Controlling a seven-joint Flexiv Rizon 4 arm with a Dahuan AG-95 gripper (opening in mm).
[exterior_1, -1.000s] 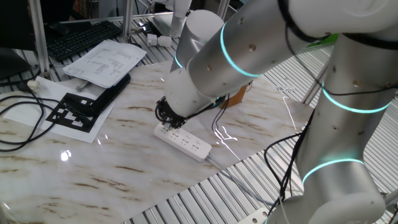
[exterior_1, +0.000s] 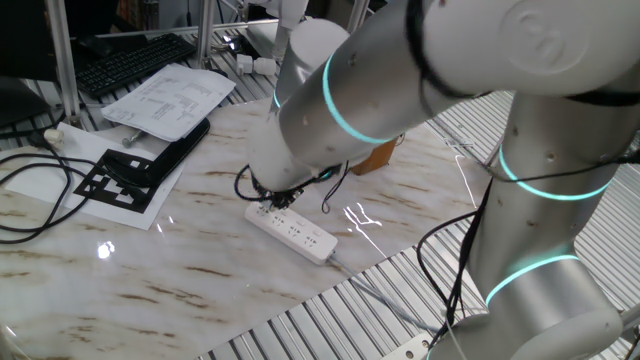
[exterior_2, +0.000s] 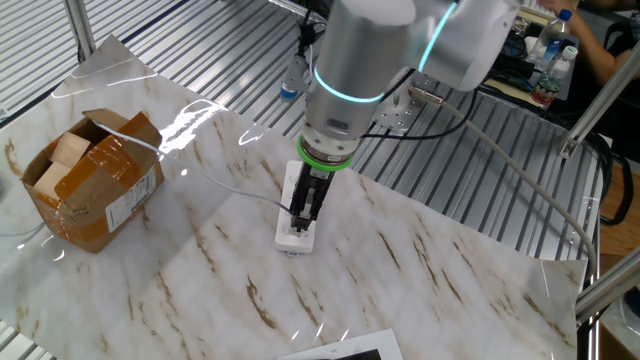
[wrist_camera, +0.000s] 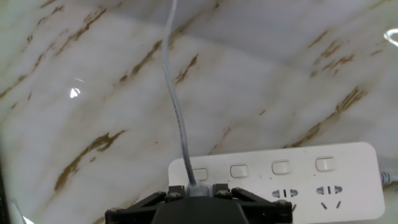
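Note:
A white power strip (wrist_camera: 364, 180) with several sockets and switches lies flat on the marble-patterned table. Over its far end from the cord, my gripper (exterior_2: 301, 220) points down, with its fingers (wrist_camera: 222, 188) on either side of a grey plug (wrist_camera: 198, 191). The fingers appear shut on this plug, whose thin grey cable (wrist_camera: 171, 81) trails away across the wrist view. In exterior view 1 the strip (exterior_1: 300, 236) shows beneath the arm's end. The plug's prongs and the socket below it are hidden, so I cannot tell whether it is seated.
An open cardboard box (exterior_2: 100, 190) stands on the table, with the grey cable passing over its edge. Printed papers (exterior_1: 170, 102), a marker sheet (exterior_1: 120, 190) and a black cable (exterior_1: 68, 185) lie on the other side. Bare tabletop surrounds most of the strip.
The arm has shifted left and slightly lower in exterior view 1, its end tilting over the strip. The strip has slid very slightly left since a second ago.

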